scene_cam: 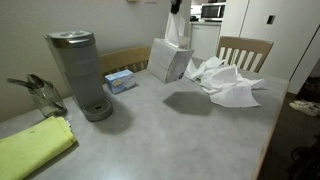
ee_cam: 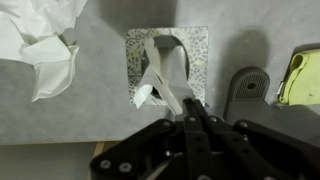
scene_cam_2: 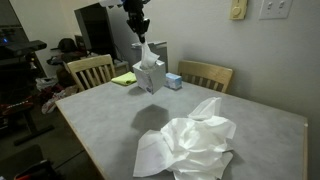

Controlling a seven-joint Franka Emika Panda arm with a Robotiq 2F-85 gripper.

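A white tissue (scene_cam_2: pixel 147 53) stretches from my gripper (scene_cam_2: pixel 141 38) down to a grey-white tissue box (scene_cam_2: pixel 151 76). The gripper is shut on the tissue's upper end. In exterior view 1 the tissue box (scene_cam: pixel 168 62) hangs tilted above the table, its shadow lying apart below it. That view cuts off most of the gripper at the top edge. Looking down in the wrist view, the tissue (ee_cam: pixel 172 72) comes out of the dark oval opening of the box (ee_cam: pixel 199 47) and runs up to the fingers.
Crumpled white tissues (scene_cam: pixel 228 82) lie spread on the table (scene_cam: pixel 150 140). A grey coffee maker (scene_cam: pixel 82 75), a small blue box (scene_cam: pixel 120 81), a jar of utensils (scene_cam: pixel 45 97) and a yellow cloth (scene_cam: pixel 35 148) stand or lie to the left. The front of the table is clear.
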